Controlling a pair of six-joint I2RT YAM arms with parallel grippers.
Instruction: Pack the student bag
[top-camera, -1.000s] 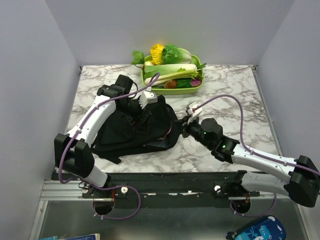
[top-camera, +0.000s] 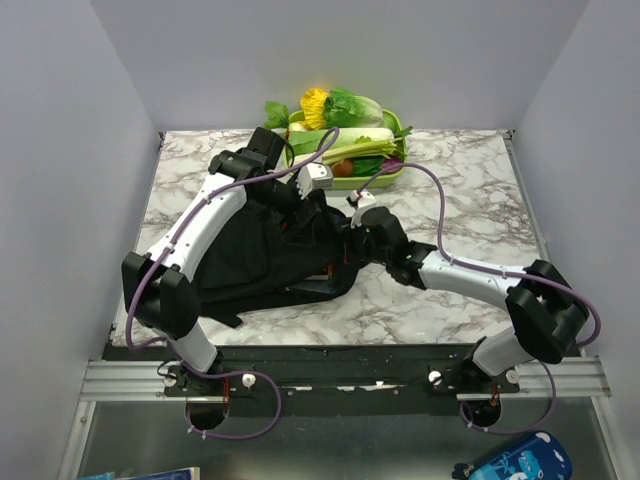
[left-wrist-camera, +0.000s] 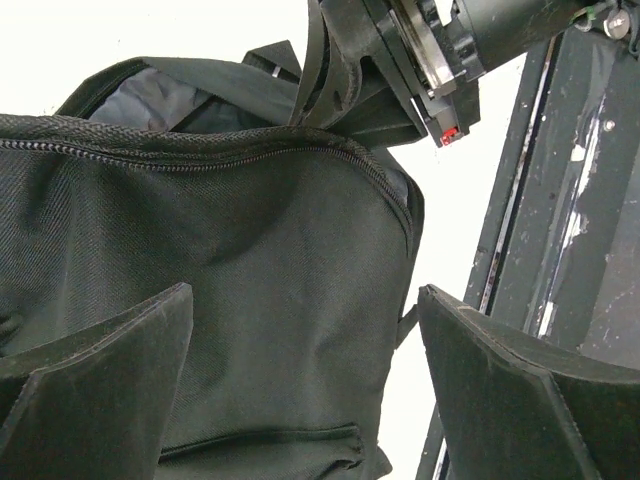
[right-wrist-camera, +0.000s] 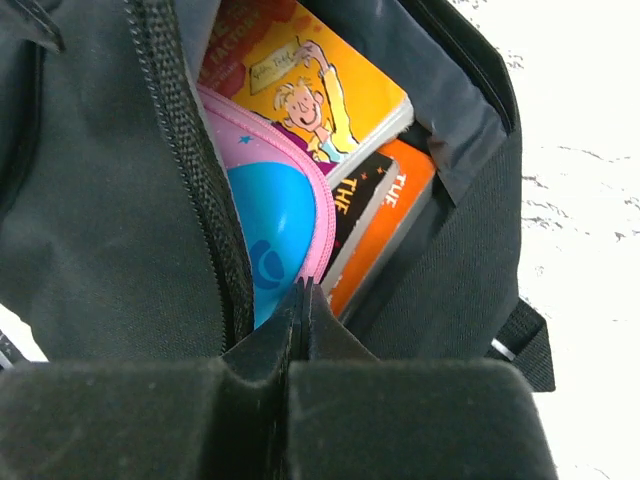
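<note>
The black bag (top-camera: 240, 270) lies on the marble table. In the right wrist view its opening shows books (right-wrist-camera: 310, 90), an orange book (right-wrist-camera: 390, 230) and a pink-edged blue case (right-wrist-camera: 270, 220). My right gripper (top-camera: 350, 240) is shut at the opening's edge, its fingertips (right-wrist-camera: 305, 310) beside the case and zipper, with nothing clearly between them. My left gripper (top-camera: 295, 205) hangs over the bag, fingers wide open; in the left wrist view the bag's fabric and zipper (left-wrist-camera: 200, 160) lie beneath it.
A green basket (top-camera: 345, 182) of vegetables stands at the back. The table's right part is clear. A blue case (top-camera: 515, 460) lies below the front edge.
My right gripper has moved leftward from the open table to the bag's opening. My left arm has shifted a little up and to the right.
</note>
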